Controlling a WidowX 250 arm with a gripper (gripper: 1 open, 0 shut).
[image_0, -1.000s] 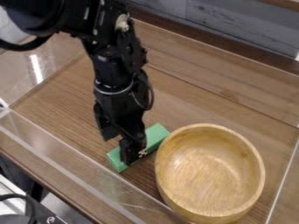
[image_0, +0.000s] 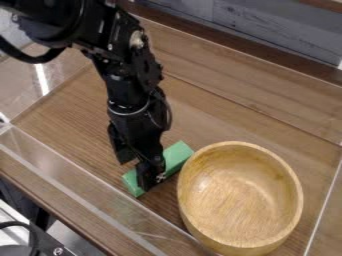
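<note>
A green rectangular block (image_0: 175, 157) lies on the wooden surface at the lower middle. My black gripper (image_0: 139, 163) points down over it from the upper left, fingers open around or just above the block's middle; whether they touch it is hard to tell. A large pale wooden bowl (image_0: 241, 195) sits right of the block, close to its right end.
The wooden tabletop (image_0: 241, 100) is clear behind and to the upper right. A transparent edge strip runs along the front left, with dark parts and cables at the lower left corner. A grey plank wall stands at the back.
The gripper has shifted slightly over the last second, with small changes in its height and tilt over the green block. The block and bowl look unmoved.
</note>
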